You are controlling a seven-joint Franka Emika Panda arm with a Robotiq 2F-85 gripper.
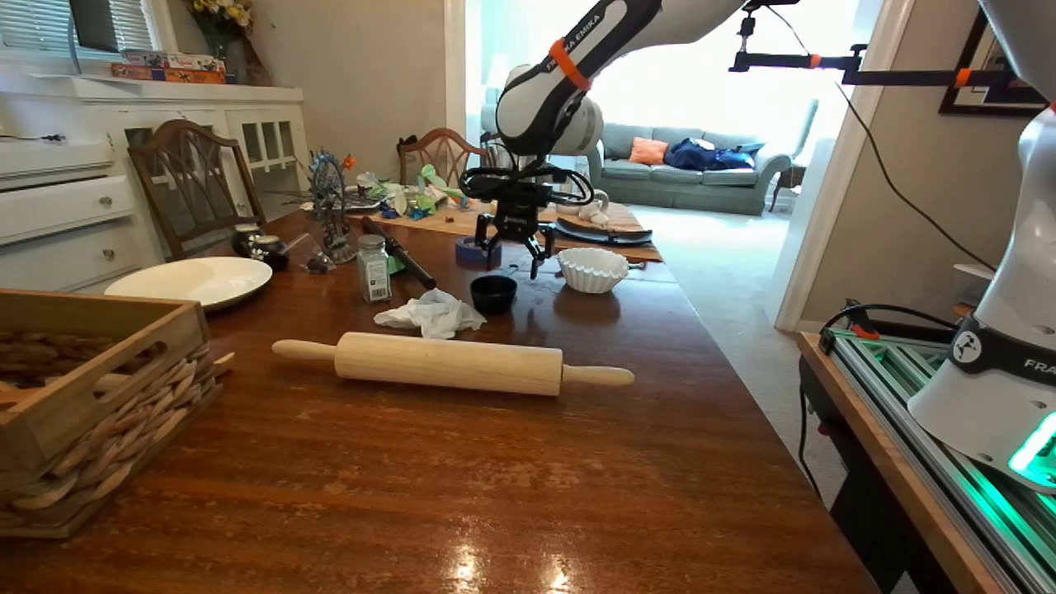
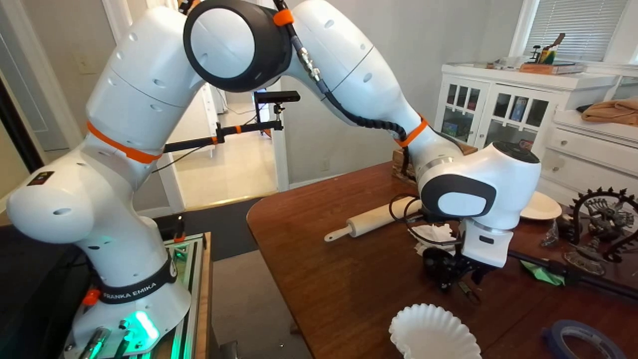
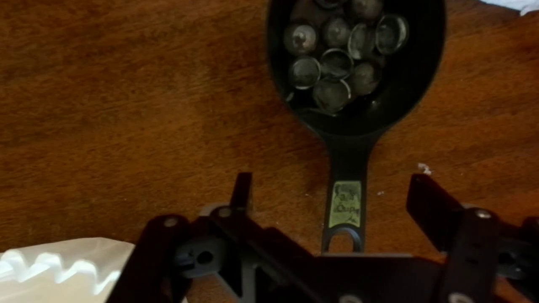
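Observation:
A black measuring cup [image 3: 353, 123] with a flat handle lies on the table, several clear, rounded pieces [image 3: 334, 63] in its bowl. In the wrist view its handle [image 3: 347, 166] points down between the spread fingers of my gripper, touching neither. The open gripper is above the table with nothing held. From exterior view 1, the cup [image 1: 492, 294] stands just in front of the gripper [image 1: 511, 259]. The white fluted bowl [image 1: 591, 269] sits to the right of the cup there; its rim [image 3: 65, 272] fills the wrist view's lower left corner.
A wooden rolling pin [image 1: 450, 363] and crumpled white paper [image 1: 432, 315] lie nearer exterior view 1's camera. A glass jar [image 1: 374, 267], blue tape roll [image 2: 583, 341] and white plate [image 1: 193, 282] stand around. The table's front is clear beside the woven basket [image 1: 109, 436].

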